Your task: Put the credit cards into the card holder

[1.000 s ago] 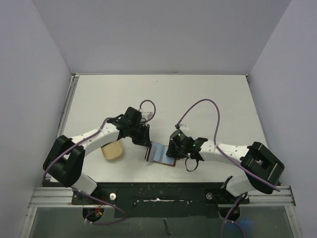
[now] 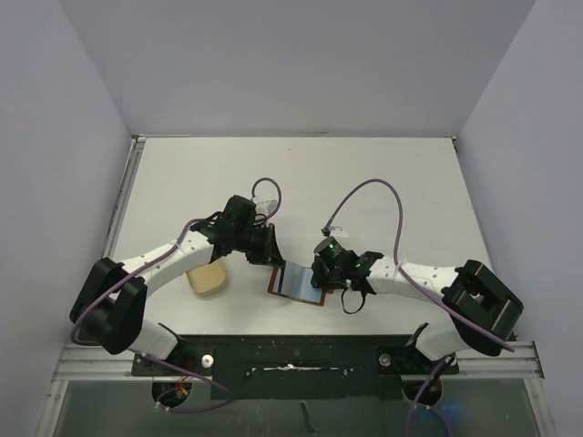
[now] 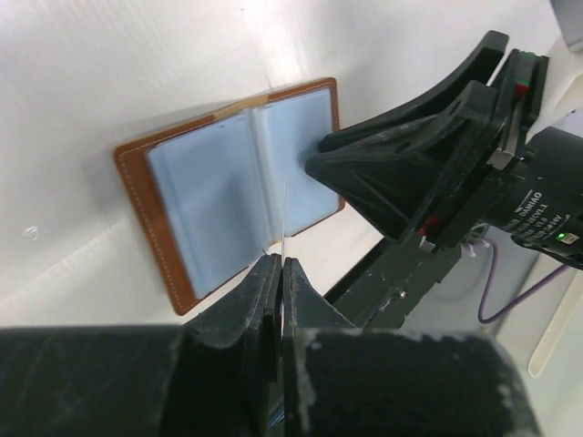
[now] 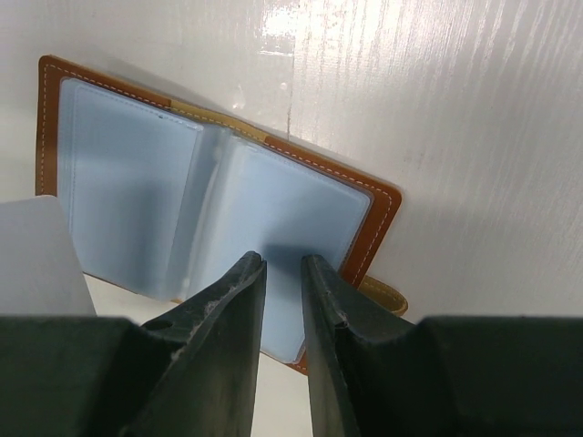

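The card holder (image 3: pixel 196 200), brown leather with pale blue pockets, lies open on the table in all views. My left gripper is shut above it, a thin pale card seen edge-on between its tips in the left wrist view; the card's face (image 4: pixel 36 264) shows at the left of the right wrist view. My right gripper is down over the holder's right half, fingers a little apart near the pocket and edge; whether they grip anything is unclear.
A tan round container (image 2: pixel 207 280) sits left of the holder, partly under the left arm. The back of the table (image 2: pixel 310 173) is clear. The dark front rail (image 2: pixel 291 364) runs along the near edge.
My left gripper has shifted slightly, rising toward the back with the card, which now hides less of the holder in the top view. My right gripper has barely moved.
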